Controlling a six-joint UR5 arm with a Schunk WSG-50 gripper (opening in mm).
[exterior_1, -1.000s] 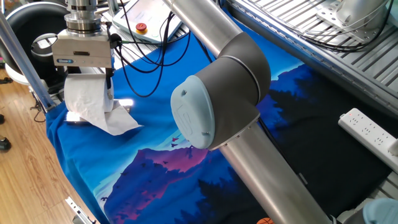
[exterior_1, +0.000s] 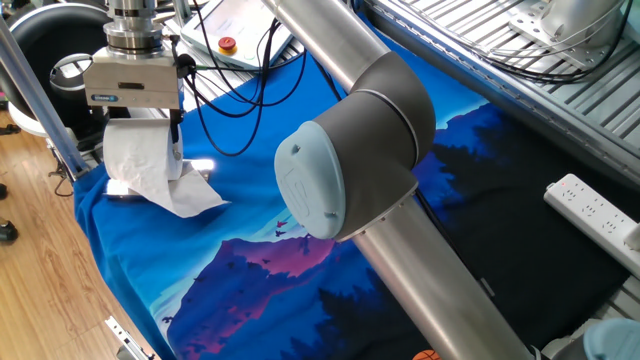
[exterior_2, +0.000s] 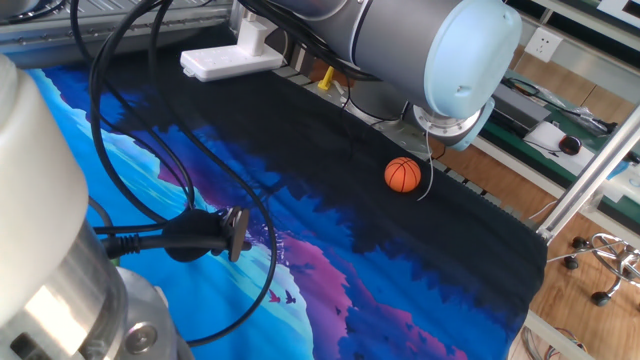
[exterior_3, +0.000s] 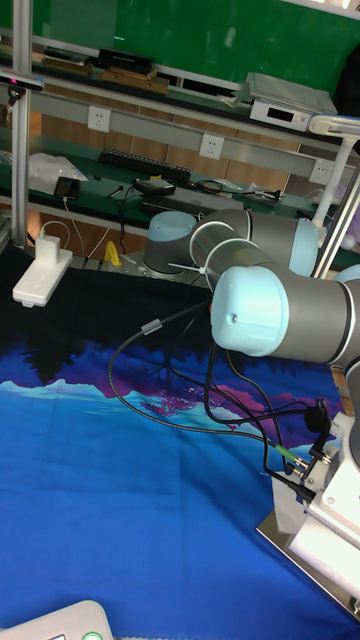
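Note:
In exterior view 1 my gripper (exterior_1: 141, 128) points down at the far left of the table, around the upper part of a white paper roll (exterior_1: 140, 163). One dark finger (exterior_1: 175, 128) shows along the roll's right side; the other is mostly hidden, so whether the fingers press on the roll cannot be made out. A loose sheet hangs from the roll toward the right. Beneath lies a flat, shiny plate (exterior_1: 203, 165). The white roll (exterior_3: 328, 557) also shows in exterior view 3, at the lower right by the plate's edge (exterior_3: 279, 542).
An orange ball (exterior_2: 402, 175) lies on the dark part of the cloth, near the arm's base. A white power strip (exterior_1: 592, 210) sits at the table's edge. Black cables (exterior_1: 262, 85) loop beside the gripper. Open cloth (exterior_3: 128, 501) fills the table's middle.

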